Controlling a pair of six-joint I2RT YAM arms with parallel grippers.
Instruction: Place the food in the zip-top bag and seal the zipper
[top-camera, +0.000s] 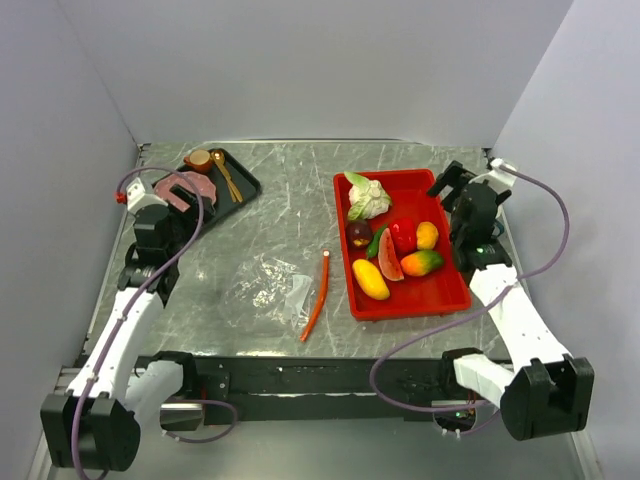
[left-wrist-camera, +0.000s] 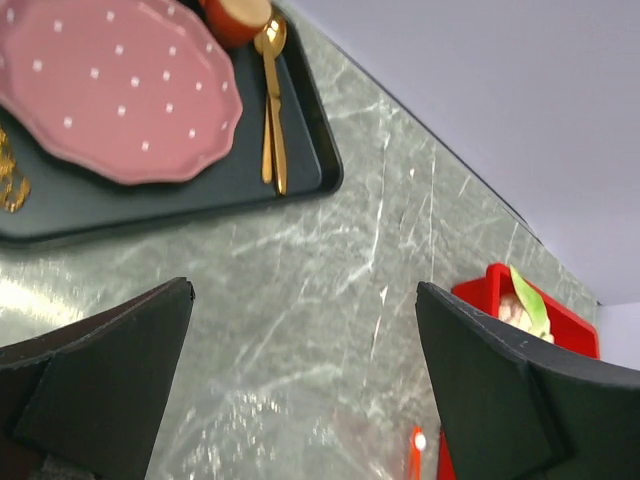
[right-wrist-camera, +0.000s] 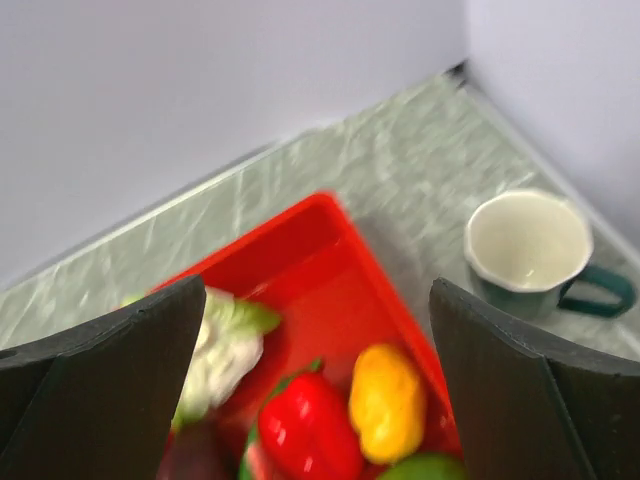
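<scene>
A clear zip top bag (top-camera: 262, 295) lies flat at the middle front of the table, an orange stick-like item (top-camera: 316, 305) beside it. The red tray (top-camera: 355, 305) holds cauliflower (top-camera: 370, 200), red pepper (top-camera: 403, 235), yellow mango (top-camera: 371, 280), watermelon slice (top-camera: 389, 260) and several other foods. My left gripper is open above the table near the dark tray at the left, nothing between its fingers. My right gripper is open and empty over the right side of the red tray; its view is blurred.
A black tray (top-camera: 240, 205) with a pink plate (left-wrist-camera: 120, 90), gold cutlery (left-wrist-camera: 276, 130) and a small brown cup (left-wrist-camera: 235, 20) sits back left. A mug (right-wrist-camera: 525, 245) stands right of the red tray. Walls bound the back and sides. The middle back table is clear.
</scene>
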